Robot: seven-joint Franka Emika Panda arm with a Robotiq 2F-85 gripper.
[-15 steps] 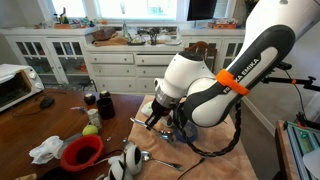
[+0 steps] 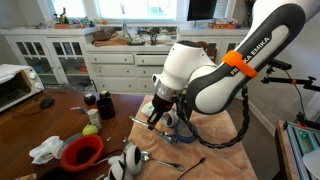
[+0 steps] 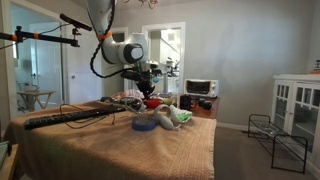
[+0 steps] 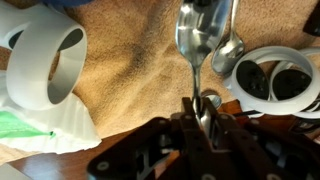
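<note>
A shiny metal spoon is held in my gripper, its handle running between the fingers and its bowl pointing away from the hand. In exterior view 1 my gripper hangs over the tan cloth, with the spoon showing just beside it. Its fingers are shut on the handle. A second spoon lies on the cloth close to the held one in the wrist view.
A red bowl stands on the left. White goggle-like rings lie right of the gripper in the wrist view, and the roll of blue tape lies left. The roll of blue tape is to the right of the gripper in exterior view 1. Bare cloth stretches to the right of the tape.
The arm has shifted slightly, its upper link moving up in exterior view 1. The gripper stays at almost the same place over the cloth.
</note>
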